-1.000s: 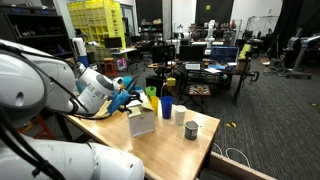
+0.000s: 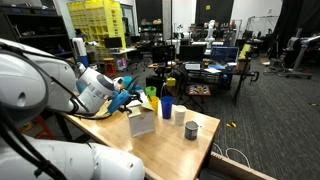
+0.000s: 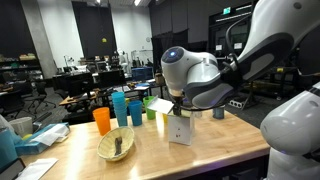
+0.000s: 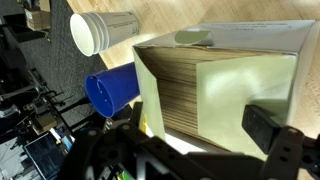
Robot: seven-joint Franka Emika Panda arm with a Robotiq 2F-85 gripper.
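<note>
A white box stands on the wooden table with its top open, under my gripper. Looking down in the wrist view, I see a stack of brown-edged sheets inside the box, with one pale flap raised on the left and a broad pale panel on the right. At the lower edge of that view, the dark fingers of my gripper are wide apart. The left finger is near the raised flap; the right one overlaps the panel. Whether either touches the box, I cannot tell.
Close to the box are a blue cup and white paper cups. A grey mug stands farther right. Elsewhere on the table are a basket and an orange cup. The table's front right is clear.
</note>
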